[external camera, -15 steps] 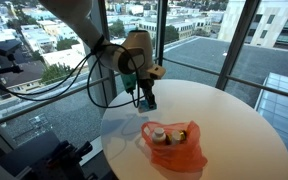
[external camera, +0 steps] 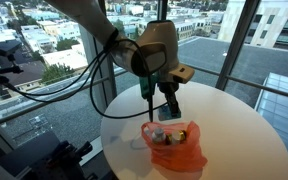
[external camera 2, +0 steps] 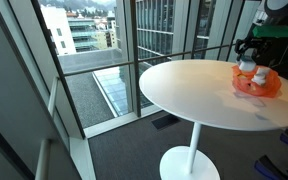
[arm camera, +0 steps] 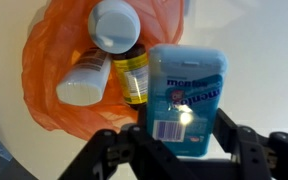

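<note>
A blue mentos container (arm camera: 184,98) with a pale lid sits between the fingers of my gripper, which is shut on it. In exterior view 1 the container (external camera: 168,108) hangs just above the back of an orange plastic bag (external camera: 178,157). The bag (arm camera: 44,68) lies open on the table and holds several bottles. Among them the wrist view shows a white-capped bottle (arm camera: 114,25), a second bottle with a white cap (arm camera: 83,78) and a dark bottle with a yellow label (arm camera: 132,75). The container overlaps the bag's right side in that view.
The round white table (external camera: 239,125) is bare around the bag. Its rim (external camera 2: 199,118) shows in exterior view 2. Tall windows with dark frames (external camera: 242,38) stand behind it.
The arm has moved to the right in exterior view 1, carrying the blue container from behind and left of the bag to above its back edge. The bag and bottles look unmoved.
</note>
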